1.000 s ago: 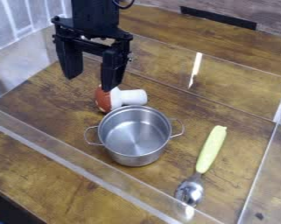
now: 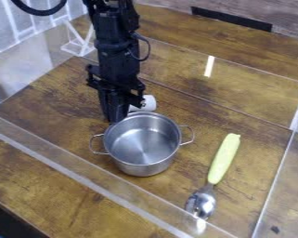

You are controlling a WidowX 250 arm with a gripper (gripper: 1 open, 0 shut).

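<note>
The black gripper (image 2: pixel 114 104) is low at the back left rim of a steel pot (image 2: pixel 142 149) with two wire handles. A small white object (image 2: pixel 145 101) shows right beside the fingers. The red part seen earlier is hidden behind the gripper. The gripper appears closed on the pot's rim, though its fingertips are hard to make out against it.
A spoon (image 2: pixel 203 200) with a pale yellow handle lies to the right of the pot. Clear plastic walls edge the wooden table (image 2: pixel 45 177) at left and right. The back right of the table is bare.
The gripper has come down and narrowed on the pot's rim, now mostly covering the red and white object. The pot and spoon have stayed put.
</note>
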